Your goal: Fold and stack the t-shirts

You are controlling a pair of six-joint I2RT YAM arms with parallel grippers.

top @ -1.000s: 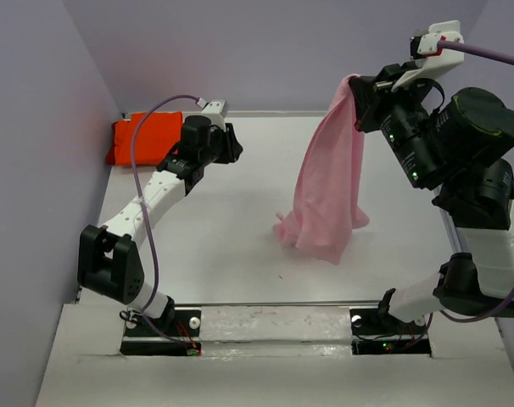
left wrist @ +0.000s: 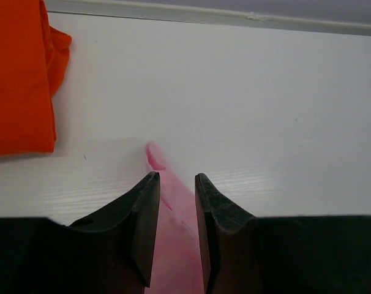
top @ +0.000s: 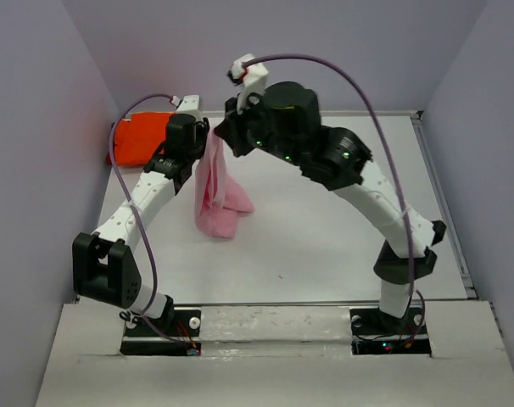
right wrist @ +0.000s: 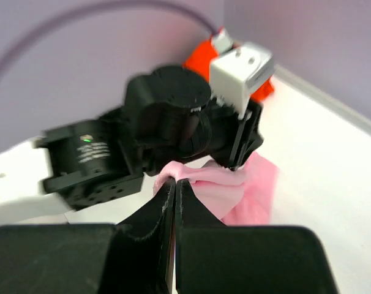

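Observation:
A pink t-shirt (top: 215, 203) hangs from my right gripper (top: 227, 136), its lower part on the table left of centre. My right gripper is shut on the cloth, which rises between its fingertips. My left gripper (top: 202, 127) is beside the hanging shirt. In the left wrist view the pink cloth (left wrist: 173, 257) lies behind and below the left fingers, which are slightly apart at the left gripper. A folded orange t-shirt (top: 134, 136) lies at the back left.
The right half of the white table (top: 359, 254) is bare beneath my right arm. Grey walls stand at the back and both sides.
My right gripper has swung from the right toward the left gripper, carrying the pink shirt, whose bottom moved from right to left of centre. The left gripper moved slightly left.

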